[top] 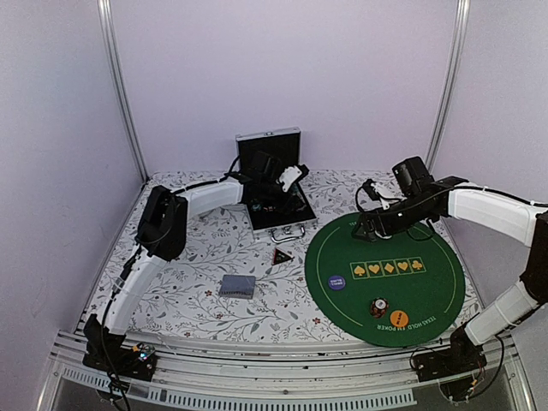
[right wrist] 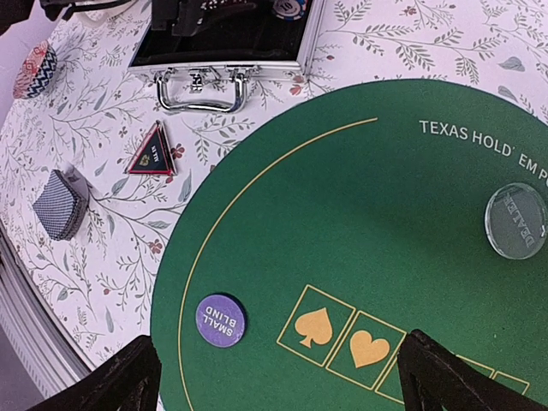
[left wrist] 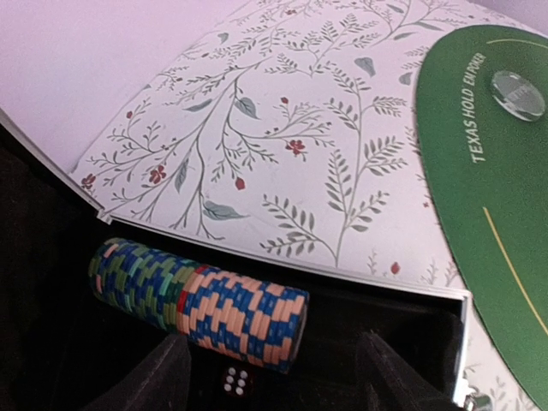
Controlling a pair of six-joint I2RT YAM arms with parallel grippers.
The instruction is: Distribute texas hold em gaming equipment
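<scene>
The open chip case (top: 265, 221) stands at the back centre. My left gripper is over it, fingers apart, above a row of blue, pink and green chips (left wrist: 240, 312) and a die (left wrist: 236, 381). My right gripper hangs open over the green poker mat (right wrist: 360, 205). On the mat are a small blind button (right wrist: 221, 318), a clear dealer disc (right wrist: 514, 221), an orange button (top: 399, 318) and a dark chip piece (top: 378, 307). A triangular marker (right wrist: 152, 152) and a card deck (top: 237, 286) lie left of the mat.
A patterned bowl (right wrist: 36, 70) is at the left, largely hidden behind my left arm in the top view. The front-left tabletop around the deck is mostly clear. Walls bound the table at back and sides.
</scene>
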